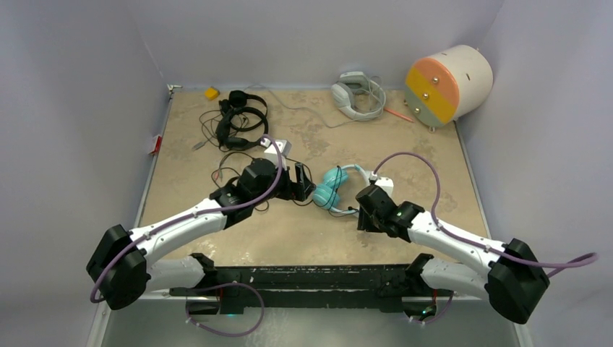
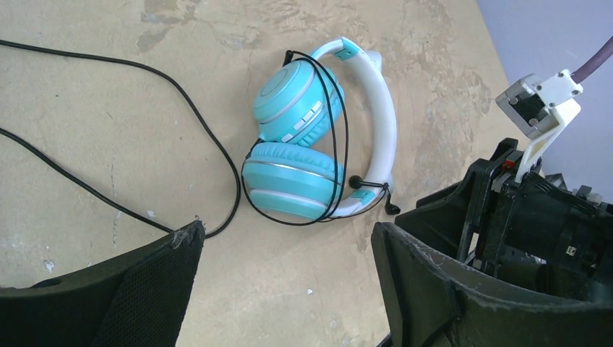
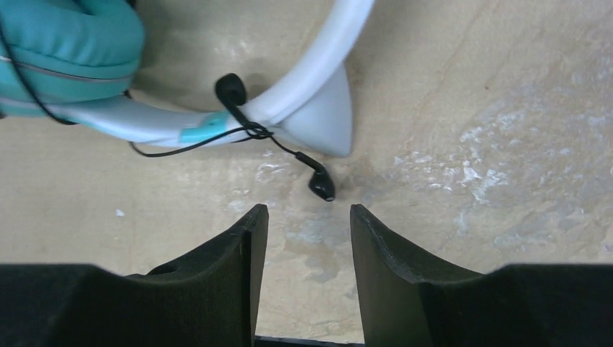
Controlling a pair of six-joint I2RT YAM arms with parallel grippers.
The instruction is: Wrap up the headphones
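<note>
Turquoise-and-white headphones point(image 2: 289, 177) lie on the table with their white band point(image 2: 383, 116) curving to the right. A thin black cord point(image 2: 334, 137) loops around the ear cups. At the lower end of the band, black earbuds point(image 3: 322, 184) are tied to the cord, one resting on the table. My left gripper point(image 1: 306, 182) is open just left of the cups, empty; in the left wrist view its fingers point(image 2: 426, 289) frame bare table. Below the band, my right gripper stands open part way, an earbud just beyond its fingertips and nothing between them.
Black headphones point(image 1: 244, 116) with tangled cable are at the back left, white headphones point(image 1: 354, 97) at the back. A striped drum-shaped container point(image 1: 454, 79) stands back right. More black cable point(image 2: 155, 69) runs left from the cups. The front middle is clear.
</note>
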